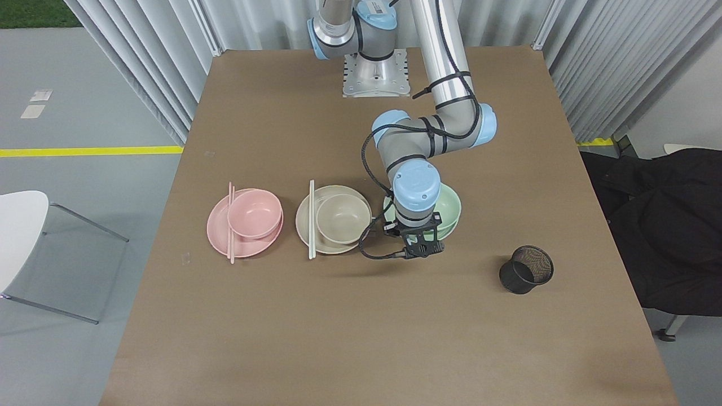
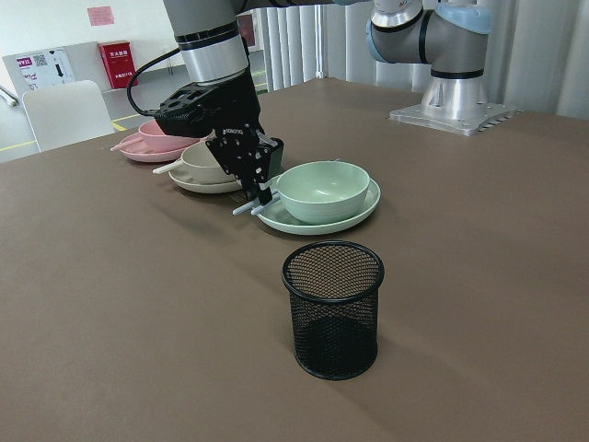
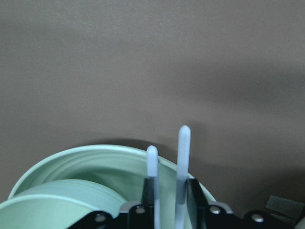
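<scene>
In the wrist view my gripper is low over a green plate with a green bowl. Two pale chopsticks stand between my black fingertips, against their inner sides; whether they are firmly clamped is hard to tell. In the left view the chopsticks lie at the plate's edge beside the green bowl, under my gripper. In the front view the gripper hides part of that set.
A cream plate with bowl and chopsticks, and a pink set, sit to the image left. A black mesh cup stands front right. The table front is otherwise clear.
</scene>
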